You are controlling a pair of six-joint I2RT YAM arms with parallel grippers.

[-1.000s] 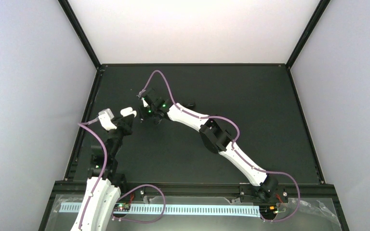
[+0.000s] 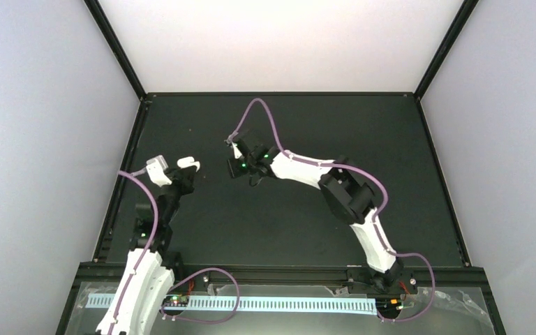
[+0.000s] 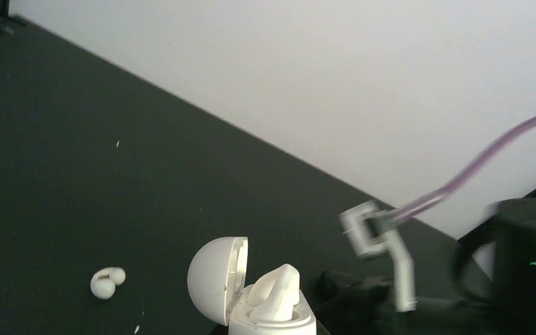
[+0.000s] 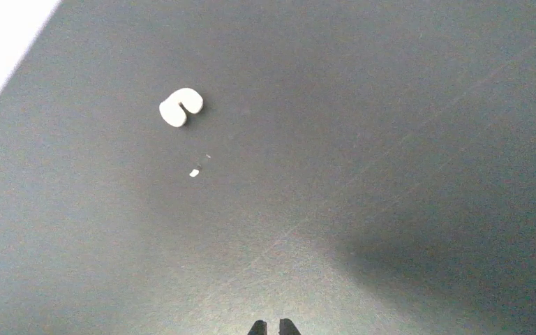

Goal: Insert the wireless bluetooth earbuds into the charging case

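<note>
The white charging case (image 3: 271,328) has its rounded lid (image 3: 213,283) raised, and one white earbud (image 3: 277,292) stands in it. My left gripper (image 2: 188,171) is shut on this case. A loose white earbud (image 4: 181,107) shows in the right wrist view against the dark table, well apart from my right gripper. That gripper is shut, its dark fingertips close together with nothing between them. To the left of the case in the left wrist view is the same loose earbud (image 3: 107,283). I cannot pick it out in the top view.
The black table (image 2: 307,230) is mostly bare, with small white specks. My right arm (image 2: 296,169) reaches over its middle, to the right of the case, trailing a purple cable (image 2: 373,180). A pale wall (image 2: 279,42) closes the back.
My right gripper has moved right, away from the case. Its fingers closed without catching the white earbud that stands in the case. The left gripper and case have barely moved.
</note>
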